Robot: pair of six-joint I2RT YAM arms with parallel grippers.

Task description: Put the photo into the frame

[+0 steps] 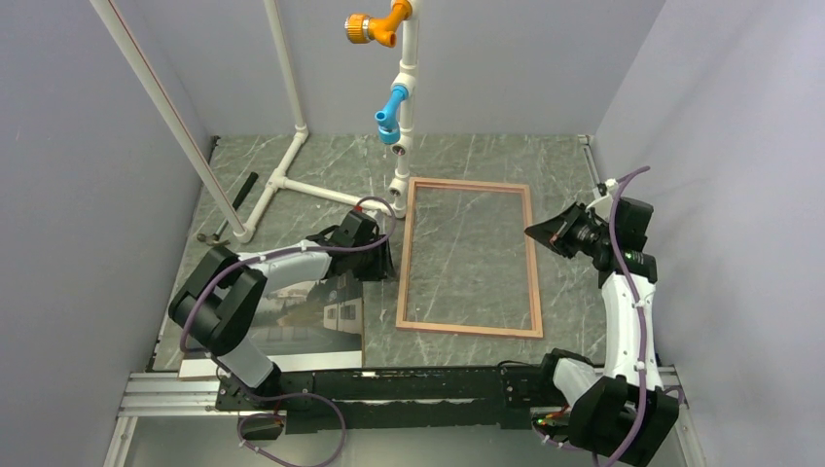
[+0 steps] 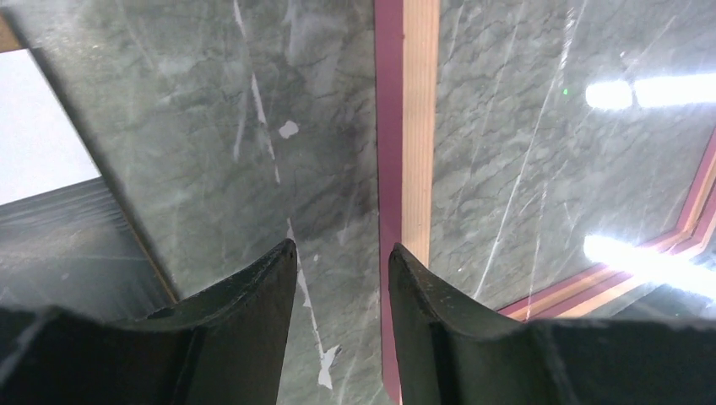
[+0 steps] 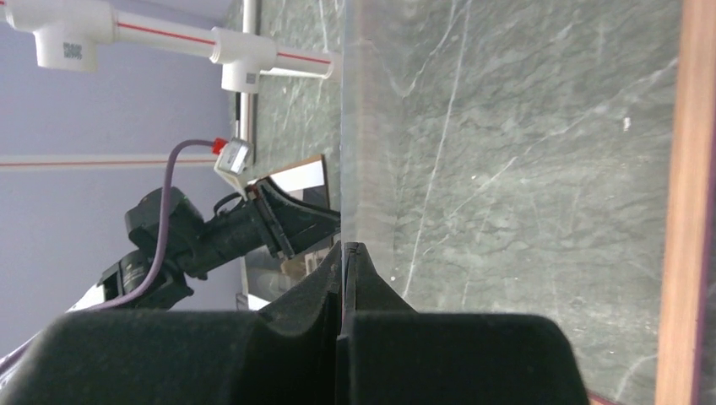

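The photo [image 1: 321, 313] lies flat at the front left, partly under my left arm; its corner [image 2: 42, 126] shows in the left wrist view. Beside it lies the wooden frame [image 1: 467, 329]. My left gripper [image 1: 387, 270] hovers between photo and frame, its fingers apart and empty; the frame's left bar [image 2: 418, 126] runs by one fingertip. Above the frame's right bar [image 3: 686, 186], my right gripper [image 1: 530, 233] is shut. What looks like a thin clear sheet [image 3: 369, 143] runs edge-on up from its fingertips; its full extent is hard to see.
White pipes [image 1: 326, 193] with a blue tap [image 1: 387, 117] and an orange tap [image 1: 377, 27] stand behind. A hammer [image 1: 233, 206] lies at the back left. Bare table [image 1: 569, 292] shows right of the frame.
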